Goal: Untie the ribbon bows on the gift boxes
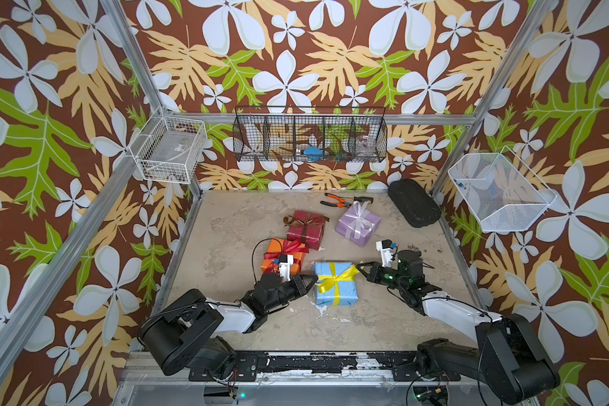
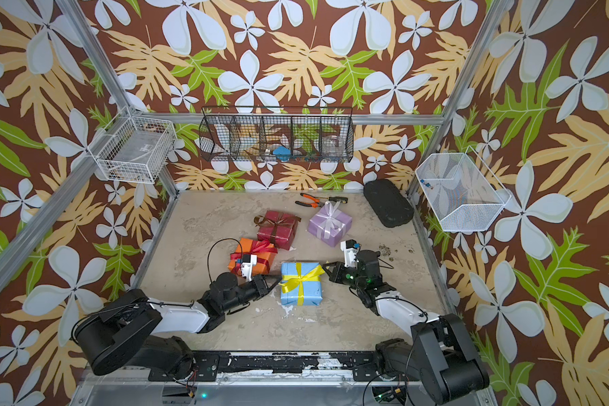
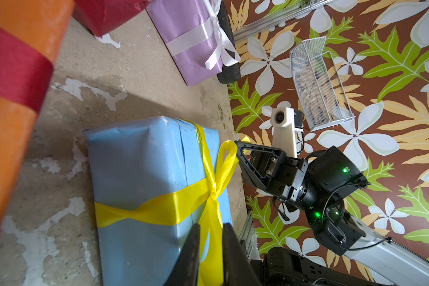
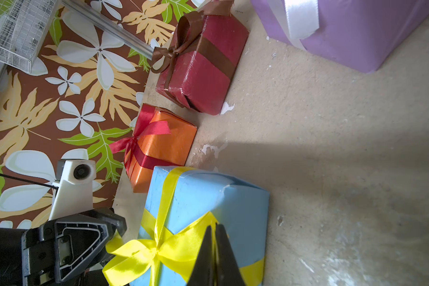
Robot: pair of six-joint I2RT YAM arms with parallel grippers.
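A blue gift box (image 1: 336, 292) with a yellow ribbon bow (image 4: 156, 251) sits at front centre. My right gripper (image 1: 360, 267) is shut at the bow's right side, a yellow ribbon tail at its fingertips. My left gripper (image 1: 310, 281) is at the box's left side, its fingers (image 3: 227, 243) low over the yellow ribbon in its wrist view; its opening is hard to judge. Behind are an orange box (image 1: 281, 251) with red ribbon, a dark red box (image 1: 308, 233) with brown bow, and a purple box (image 1: 356, 226) with white bow.
Pliers (image 1: 335, 201) and a black case (image 1: 412, 203) lie at the back. Wire baskets (image 1: 308, 135) hang on the walls. Bare table is free at the left and front.
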